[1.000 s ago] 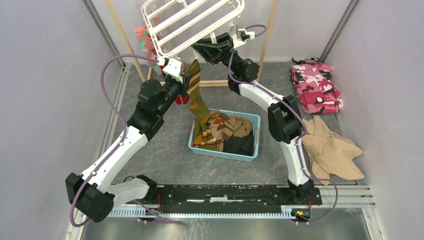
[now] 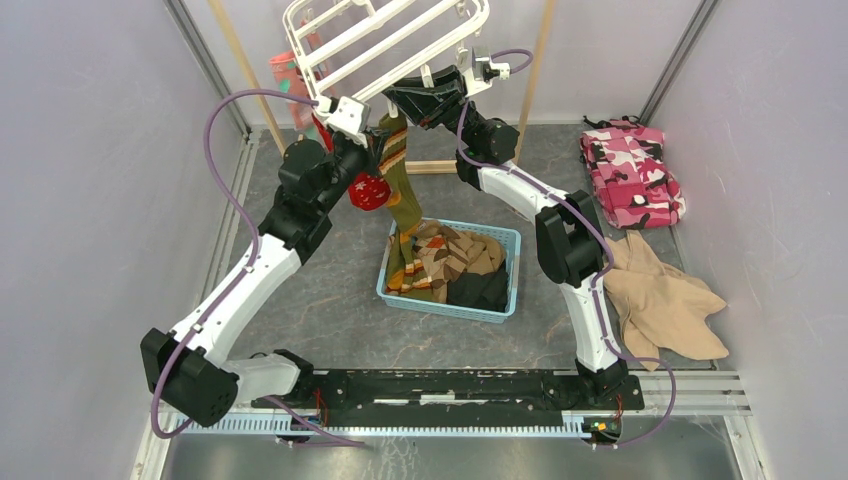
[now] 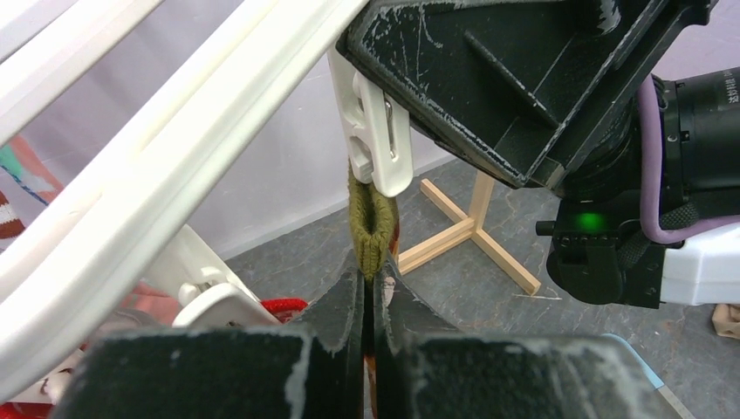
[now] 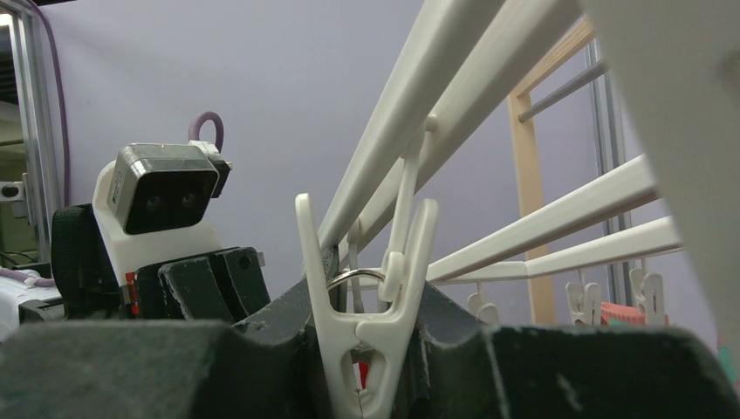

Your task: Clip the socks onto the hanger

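Note:
The white hanger [image 2: 405, 55] hangs at the top, tilted, with clips. My left gripper [image 2: 374, 150] is shut on an olive striped sock [image 2: 400, 190] [image 3: 373, 231], lifting its top up to a white clip [image 3: 375, 131]; whether the edge is inside the clip's mouth is unclear. My right gripper [image 2: 398, 98] is shut on that clip, while the next clip along fills the middle of the right wrist view [image 4: 362, 340]. The sock hangs down into the blue basket. A red sock [image 2: 368, 192] with white spots hangs behind my left gripper.
The blue basket [image 2: 447, 312] holds more brown, striped and dark socks. A pink camouflage bag [image 2: 632, 175] and a beige cloth [image 2: 660, 300] lie at the right. Wooden stand legs [image 3: 471, 227] stand behind the basket; bare floor lies left of it.
My left gripper has risen slightly toward the back and right, bringing the olive sock up to the clip. The right arm has not visibly moved.

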